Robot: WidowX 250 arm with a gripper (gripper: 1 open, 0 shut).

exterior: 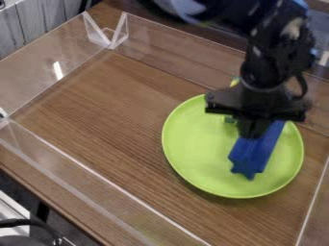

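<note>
The black gripper (252,113) hangs blurred over the upper part of a green plate (206,154). A blue block (253,154) lies on the right side of the plate, partly behind and just below the gripper's fingertips. The gripper is shut; whether it touches the block is unclear. A small darker green piece shows behind the fingers near the top of the plate, mostly hidden.
The wooden table (90,115) is clear to the left of the plate. Clear plastic walls border the table at left and right, with a dark cable at the lower left.
</note>
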